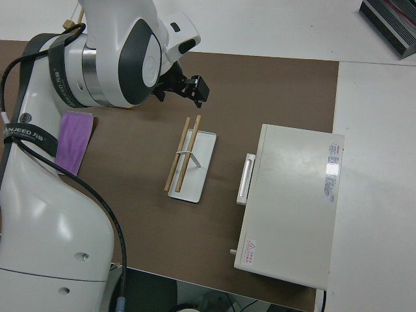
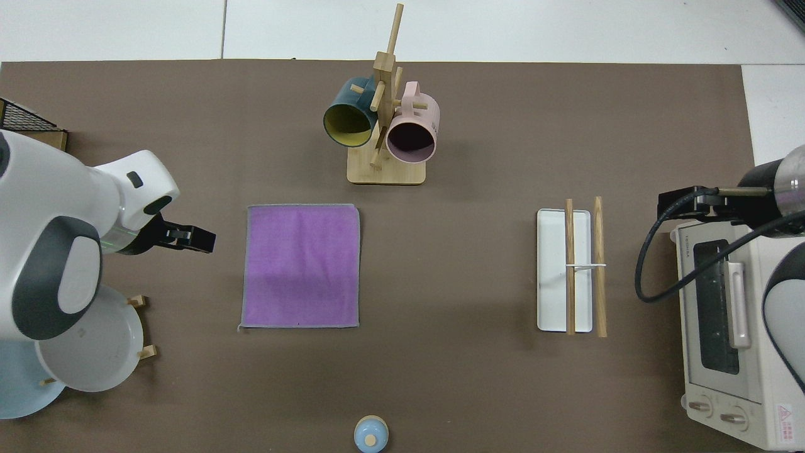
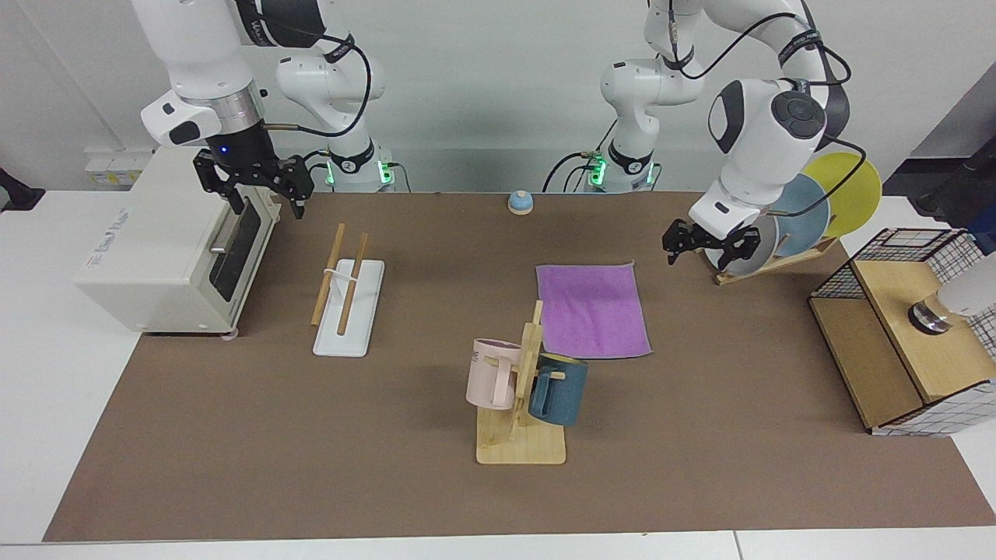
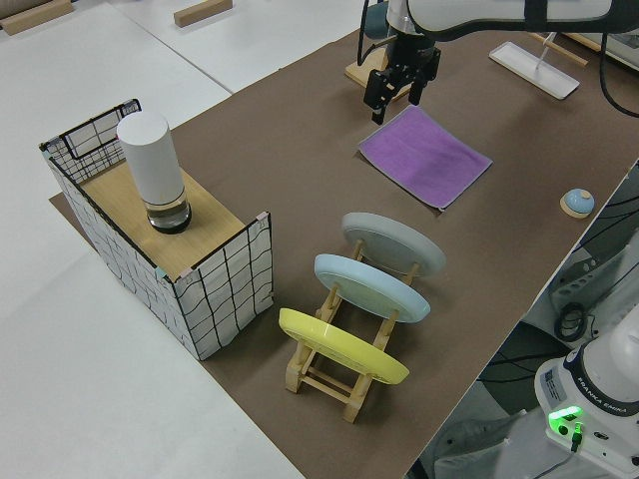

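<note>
My left gripper [image 2: 197,240] is over the left side of the mat in the top view, between the plate rack with its plates [image 2: 88,340] and the purple cloth [image 2: 300,265]; whether it is open or shut is unclear. My right gripper [image 3: 271,191] hangs by the white toaster oven [image 2: 762,355]; whether it is open or shut is also unclear. A wooden mug tree [image 2: 385,172] holds a teal mug [image 2: 348,113] and a pink mug [image 2: 422,132]. A white board with two wooden sticks [image 2: 554,272] lies right of the cloth.
A small blue round object [image 2: 371,436] lies near the front edge. A wire-and-wood shelf [image 3: 887,355] with a white cylinder [image 4: 150,165] stands at the far left. The middle of the mat around the cloth is mostly clear.
</note>
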